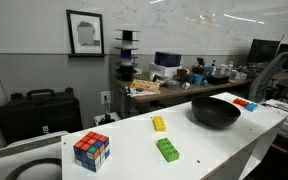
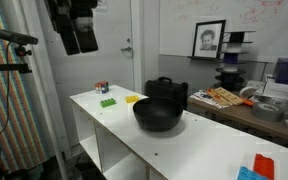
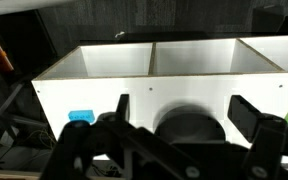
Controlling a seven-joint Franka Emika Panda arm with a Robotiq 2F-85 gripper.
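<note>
My gripper stands open in the wrist view, its dark fingers (image 3: 112, 128) wide apart with nothing between them. It hangs high above the white table, at the upper left of exterior view 2. A black bowl (image 1: 216, 112) sits on the table; the wrist view shows part of that bowl (image 3: 189, 122) below the fingers. Toward the near end are a green brick (image 1: 168, 150), a yellow brick (image 1: 159, 124) and a multicoloured cube (image 1: 91, 151). At the other end lie a red brick (image 2: 264, 165) and a blue brick (image 2: 249, 174).
White open compartments (image 3: 104, 62) run along the table's side. A wooden bench (image 2: 234, 112) with assorted items stands behind, and a black case (image 1: 39, 114) is by the wall. Bare tabletop (image 2: 199, 148) separates the bowl from the red and blue bricks.
</note>
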